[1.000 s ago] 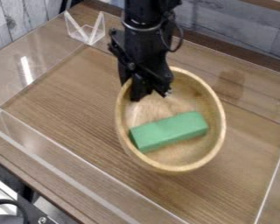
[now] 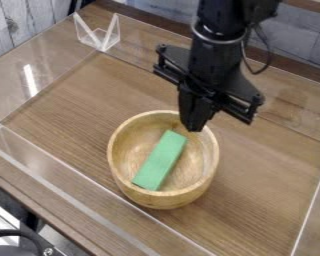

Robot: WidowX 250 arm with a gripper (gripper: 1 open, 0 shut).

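Observation:
A round light wooden bowl (image 2: 191,176) sits on the wooden table, midway across in the lower half. A green block (image 2: 160,160) lies inside it, diagonally across its middle. My black gripper (image 2: 195,120) is above the bowl's back right rim, pointing down. It is shut, and I see nothing held between its fingers.
The wooden table (image 2: 69,110) is clear to the left and at the lower right. Clear plastic holders stand at the back left and at the left edge. Black cables lie at the lower left corner, off the table.
The bowl, earlier tilted up under my gripper, now rests flat on the table with the green block in it. My gripper has moved right and toward the camera, apart from the bowl's middle.

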